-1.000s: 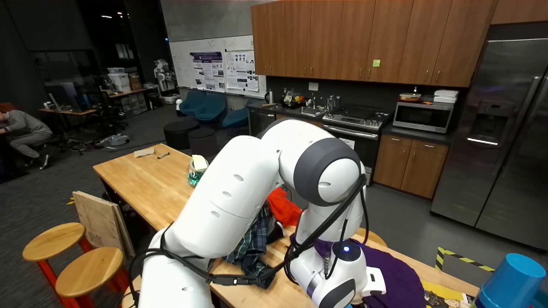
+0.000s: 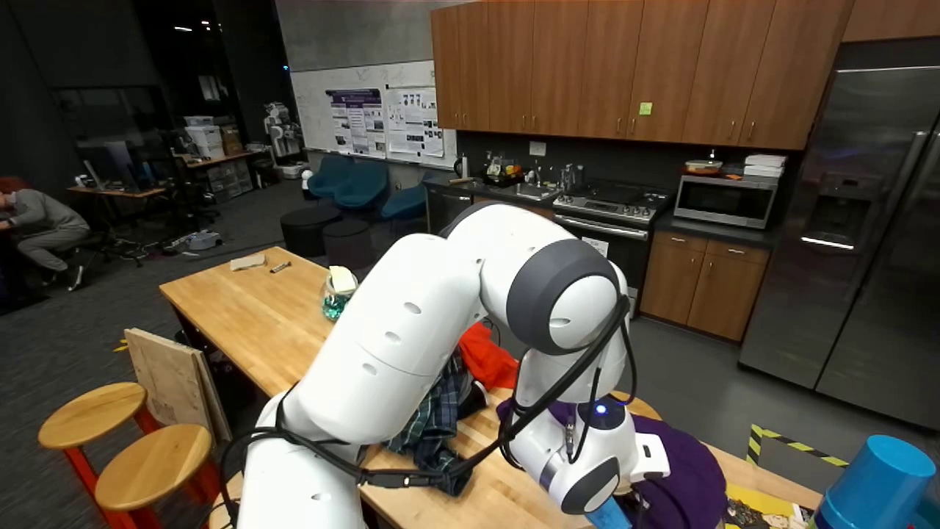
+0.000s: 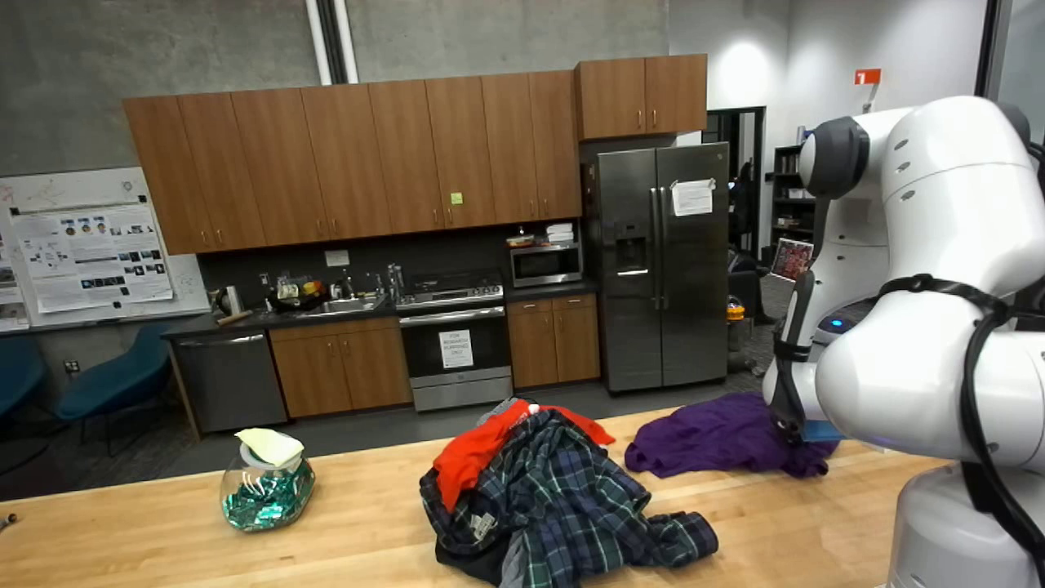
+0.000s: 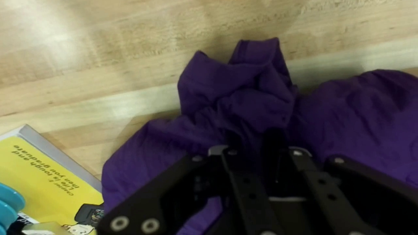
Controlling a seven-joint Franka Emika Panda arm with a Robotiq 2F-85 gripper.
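Observation:
A crumpled purple cloth [image 4: 243, 86] lies on the wooden table under my gripper, with a folded tuft standing just beyond the fingertips. The dark fingers [image 4: 274, 145] are a short way apart, and purple fabric shows in the gap. Whether they pinch it is too dark to tell. From the side, the same purple cloth [image 3: 710, 436] lies in a low, rumpled heap beside the arm, whose wrist partly covers it. The fingertips are hidden in both exterior views.
A heap of plaid and red clothing [image 3: 578, 490] sits mid-table, left of the purple cloth. Farther left stands a glass bowl [image 3: 266, 495] with green filling. A yellow book [image 4: 43, 172] and blue cups [image 2: 881, 485] border the cloth. Bare wood shows between the bowl and the clothing.
In exterior view 1 my wrist has shifted up and slightly right over the purple cloth, and a blue part below it shows more. The clothing heap looks unchanged.

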